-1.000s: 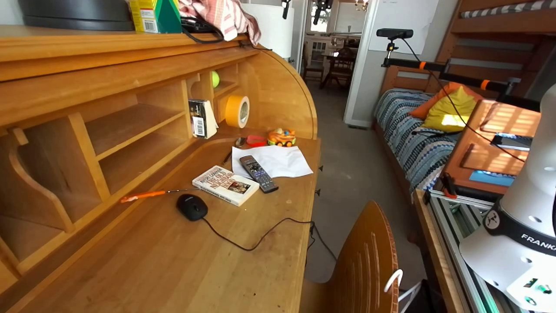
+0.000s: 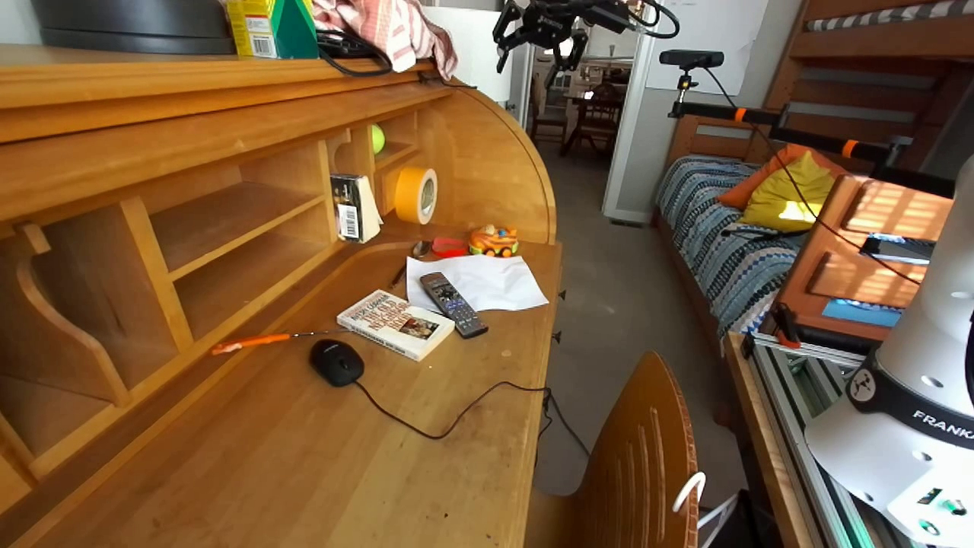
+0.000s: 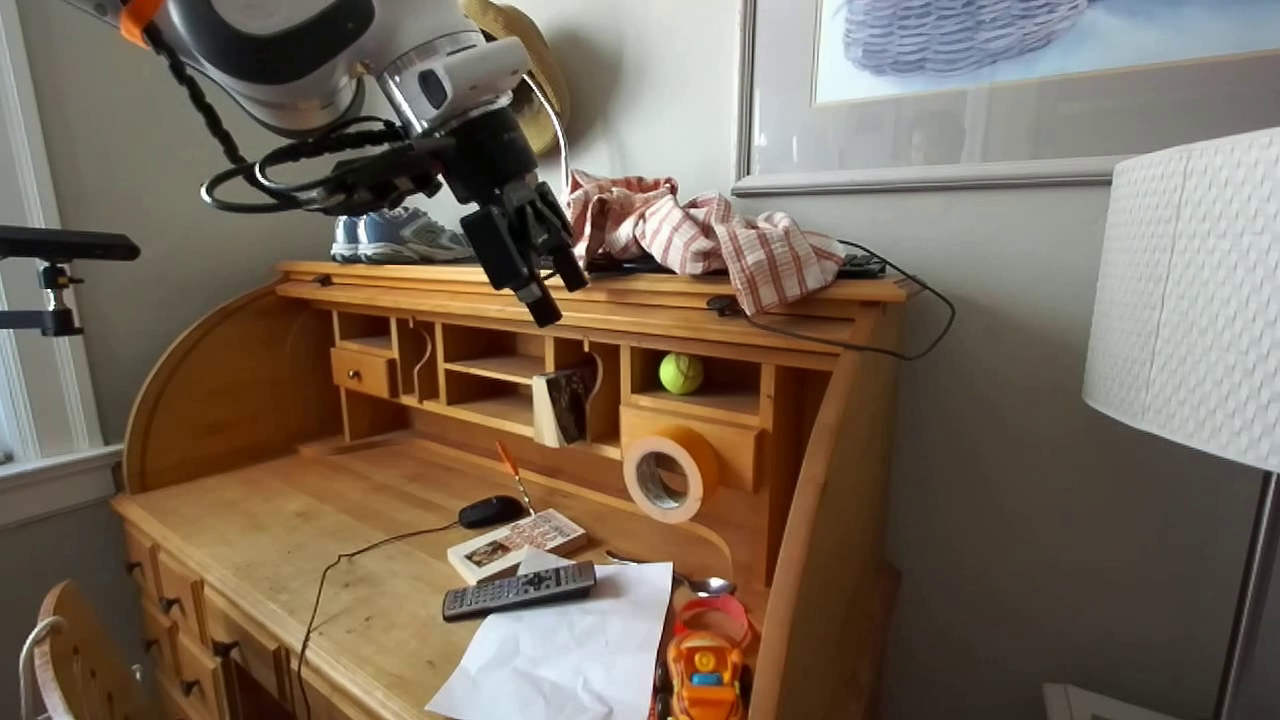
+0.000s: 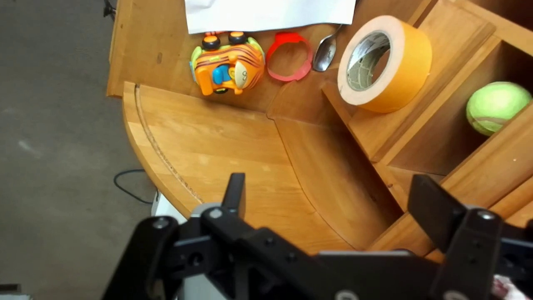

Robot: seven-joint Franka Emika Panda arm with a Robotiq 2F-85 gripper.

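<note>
High above the desk (image 2: 438,475) hangs my gripper (image 3: 557,300), open and empty, its fingers well apart in the wrist view. Below it in that view, a roll of orange tape (image 4: 407,70) hangs on the front of a small drawer, with a green tennis ball (image 4: 499,107) in the compartment beside it. An orange toy car (image 4: 227,67), a red ring-shaped item (image 4: 303,70) and a spoon (image 4: 325,52) lie near the desk's end. A remote (image 2: 453,303) rests partly on white paper (image 2: 498,281), next to a paperback (image 2: 395,323).
A black mouse (image 2: 337,362) with its cord and an orange-handled tool (image 2: 251,342) lie on the desk. Another book (image 2: 354,208) stands upright against the cubbies. A checked cloth (image 3: 708,234) drapes over the desk top. The front desktop is mostly clear.
In exterior view 1 my gripper has come lower, from barely showing at the top edge to plainly in view. The objects on the desk have not moved.
</note>
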